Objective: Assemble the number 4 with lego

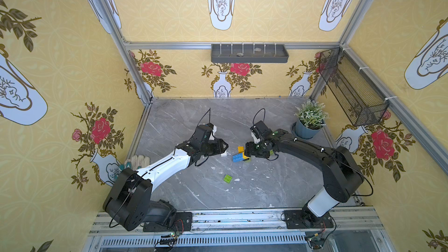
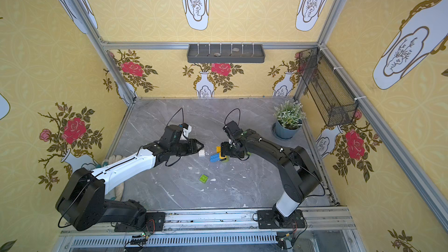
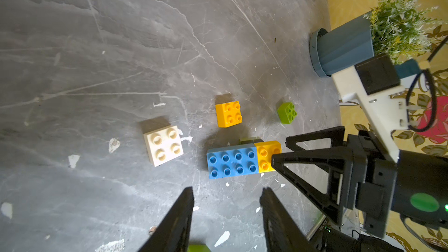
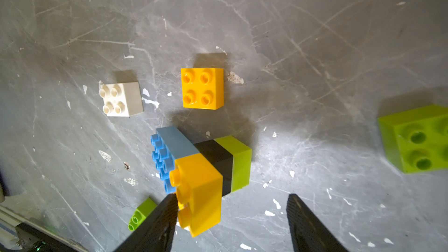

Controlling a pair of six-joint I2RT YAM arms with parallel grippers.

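A joined piece lies mid-table: a blue brick (image 3: 232, 162) in line with a yellow brick (image 4: 205, 191), and beneath them a black brick (image 4: 217, 161) with a green brick (image 4: 240, 161) under it. Loose behind it sits another yellow brick (image 4: 202, 87); a white brick (image 3: 163, 145) rests to the left. My right gripper is open over the joined piece's right end, its left finger overlapping the yellow brick in view; contact cannot be told. My left gripper stands open near the white brick, nothing between its fingers.
One loose green brick (image 1: 227, 178) lies toward the front, another (image 4: 417, 140) to the right of the joined piece. A potted plant (image 1: 306, 128) stands at back right. White gloves (image 1: 139, 162) lie at the left edge. The back left of the table is clear.
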